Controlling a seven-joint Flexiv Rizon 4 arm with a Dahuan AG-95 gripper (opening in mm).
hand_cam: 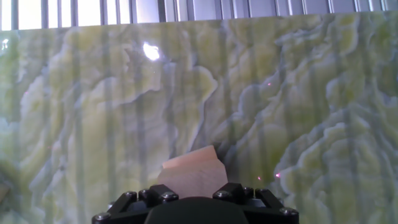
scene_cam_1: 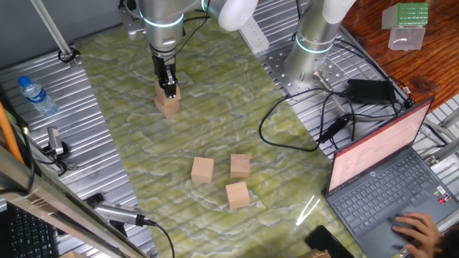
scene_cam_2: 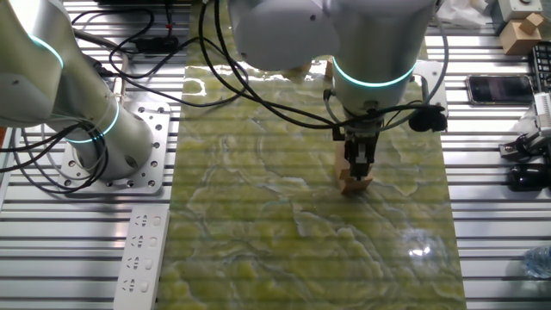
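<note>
Two plain wooden blocks are stacked, or nearly so, at the far end of the green marbled mat. The lower block point(scene_cam_1: 167, 109) rests on the mat, turned at an angle. Directly over it, the upper block point(scene_cam_2: 341, 161) is partly hidden by my gripper point(scene_cam_1: 171, 92), which points down and appears shut on it. From the wrist, the upper block point(hand_cam: 194, 180) sits between the fingers, and a strip of the lower block point(hand_cam: 189, 159) shows beyond it. Whether the two blocks touch, I cannot tell; the finger contact itself is hidden.
Three loose wooden blocks, a left one point(scene_cam_1: 202, 170), a right one point(scene_cam_1: 239, 165) and a front one point(scene_cam_1: 237, 195), lie mid-mat. A black cable point(scene_cam_1: 262, 132) loops over the mat's right edge. A laptop point(scene_cam_1: 387, 179) and a person's hand point(scene_cam_1: 417, 233) are at the lower right.
</note>
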